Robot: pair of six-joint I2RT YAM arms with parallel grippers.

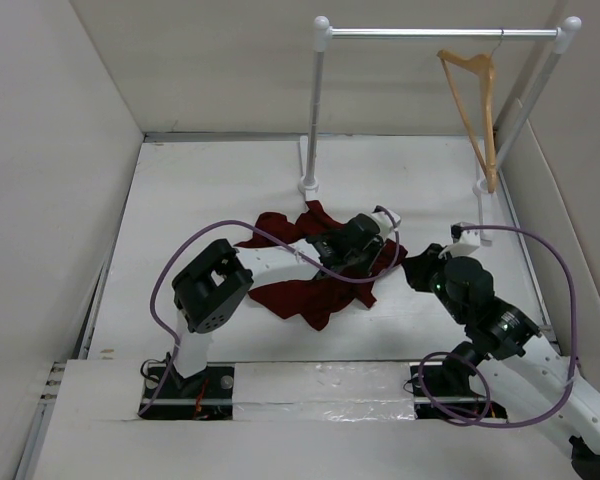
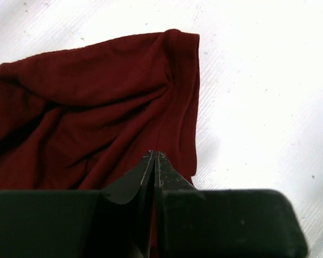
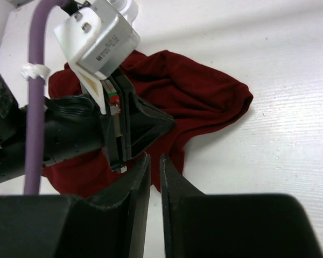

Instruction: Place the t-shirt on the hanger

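Observation:
A dark red t-shirt [image 1: 295, 298] lies crumpled on the white floor under the rack. My left gripper [image 1: 375, 255] is over its right part, shut; in the left wrist view its shut tips [image 2: 154, 156] point at the folds, with no cloth visibly between them. My right gripper [image 1: 412, 266] hovers just right of the shirt; in the right wrist view its fingertips [image 3: 147, 160] stand slightly apart with nothing held, facing the left gripper and the cloth [image 3: 199, 91]. The wooden hanger [image 1: 485, 110] hangs from the rail at the upper right.
The rack's rail [image 1: 430, 34] and uprights [image 1: 315, 110] stand behind the shirt. Clear floor [image 1: 190, 185] lies at the back left. Purple cables loop over both arms. Walls bound the space at back, left and right.

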